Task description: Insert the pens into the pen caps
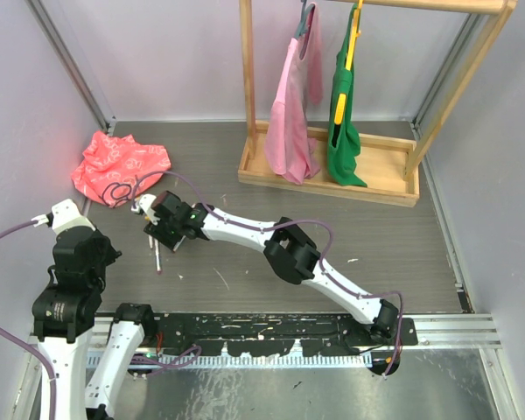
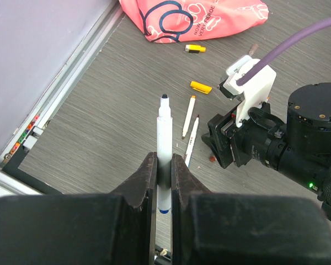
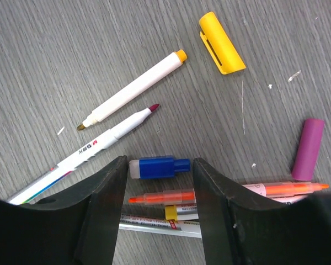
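My left gripper is shut on an upright white pen (image 2: 164, 135) with a dark blue tip. My right gripper is open, low over the table, its fingertips either side of a blue cap (image 3: 157, 167). Around it in the right wrist view lie a white pen with yellow end (image 3: 133, 85), a red-tipped white pen (image 3: 99, 142), a yellow cap (image 3: 220, 44), a purple cap (image 3: 308, 149), an orange pen (image 3: 284, 189) and more pens below, partly hidden by the fingers.
A pink cloth (image 1: 121, 166) lies at the back left. A wooden rack (image 1: 388, 175) with pink and green garments stands at the back right. The table's middle (image 1: 350, 245) is mostly clear.
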